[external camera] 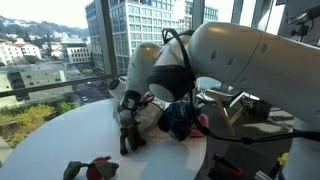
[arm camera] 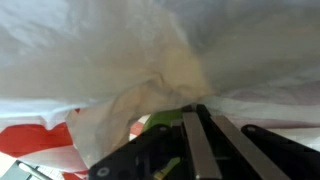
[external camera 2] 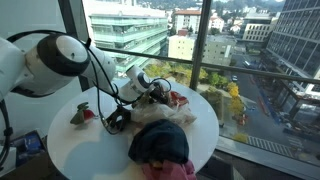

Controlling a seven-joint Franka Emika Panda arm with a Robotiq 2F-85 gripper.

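A crumpled, translucent white plastic bag point(external camera 2: 188, 114) lies towards the table's window side, and its film point(arm camera: 110, 45) fills much of the wrist view. My gripper is down in the bag with its dark fingers point(arm camera: 203, 150) close together, shut on what appears to be the plastic. Something green point(arm camera: 160, 122) shows beside the fingertips, and red-and-white material point(arm camera: 45, 140) lies at the lower left. What the fingertips touch underneath is hidden. In both exterior views the arm and the bag obscure most of the gripper.
On the white round table point(external camera: 40, 150) are a dark brown soft item point(external camera: 131, 136), a red and green soft item point(external camera: 92, 168) and a dark blue cloth point(external camera 2: 158, 143) by a pink one point(external camera 2: 168, 171). The table's left part is largely clear in exterior view 1.
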